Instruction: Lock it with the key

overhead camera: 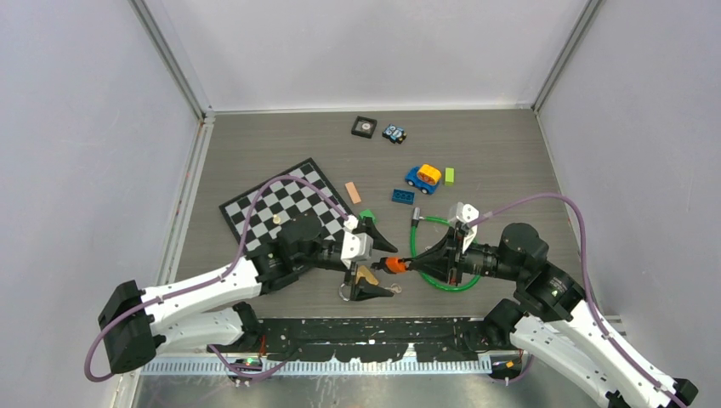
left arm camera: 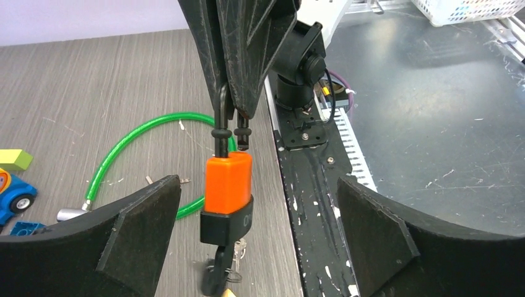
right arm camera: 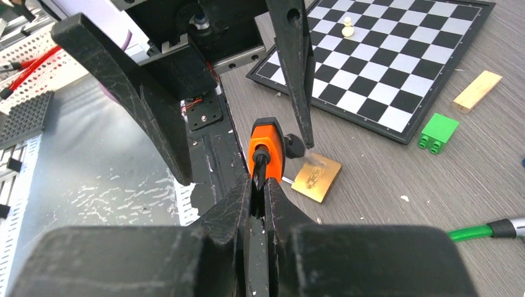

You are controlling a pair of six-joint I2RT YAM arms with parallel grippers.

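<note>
An orange-and-black lock [left arm camera: 228, 182] hangs between the grippers, with a dark dangling part below it, blurred in the left wrist view. My right gripper is shut on the lock's black upper loop, seen end-on in the right wrist view. My left gripper stands open around the lock, its fingers apart from it on both sides. In the top view the orange body [overhead camera: 394, 265] shows beside the right gripper's tips. Whether a key is in the lock I cannot tell.
A gold padlock with a silver shackle [right arm camera: 316, 178] lies below on the table. The chessboard [right arm camera: 384, 62], green brick [right arm camera: 438, 131] and wooden block [right arm camera: 477, 91] lie behind. A green hose is coiled at the right. The table's front edge and dark rail are close by.
</note>
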